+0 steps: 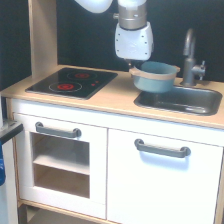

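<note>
A teal pot (156, 80) with beige handles is over the left part of the sink (196, 98), hiding that end of its rim. My white gripper (132, 66) comes down from above at the pot's left side, shut on its left handle. The fingertips are small and hard to make out. Whether the pot's base touches anything beneath it, I cannot tell.
A grey metal faucet (190, 58) rises behind the sink, just right of the pot. On the left of the wooden countertop (112, 98) lies a black stovetop (72, 82), empty. Below are white cabinet doors with dark handles (162, 149).
</note>
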